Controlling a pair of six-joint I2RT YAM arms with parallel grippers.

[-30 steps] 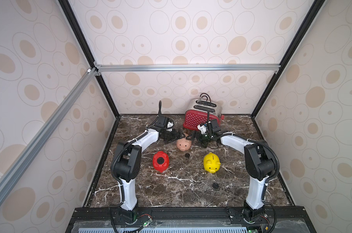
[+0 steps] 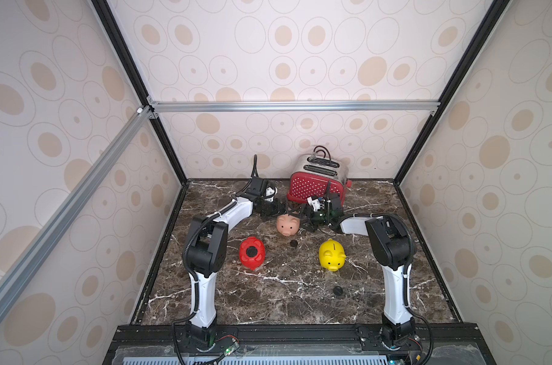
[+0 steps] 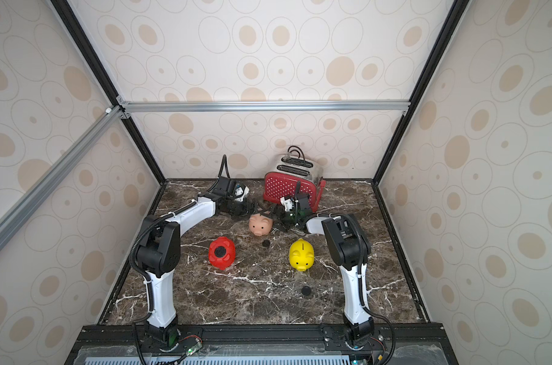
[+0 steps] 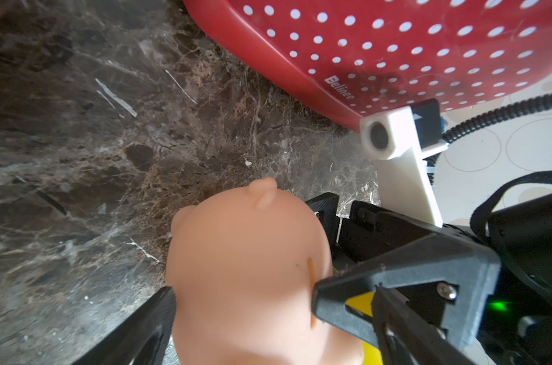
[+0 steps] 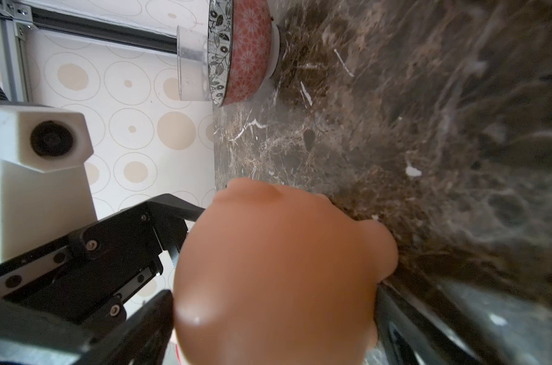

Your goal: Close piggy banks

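The pink piggy bank [image 2: 287, 226] stands upright at the back middle, facing the front. My left gripper is open, with its fingers on either side of the pink bank's body. From the other side, my right gripper is also open around it; contact cannot be told. The red piggy bank [image 2: 252, 258] lies with its underside up and a black plug in its middle. Upright at the right is the yellow piggy bank [image 2: 332, 255], its slot upward. One loose black plug [image 2: 293, 243] lies near the pink bank, another black plug [image 3: 306, 290] toward the front.
A red and silver toaster [image 2: 316, 182] stands close behind the grippers. A patterned bowl [image 5: 246, 51] shows in the right wrist view, behind the left arm. The front middle of the marble table [image 2: 276, 307] is mostly clear.
Both arms have moved inward around the pink bank, the right one most clearly. The pink bank has barely shifted; the red and yellow banks stay in place.
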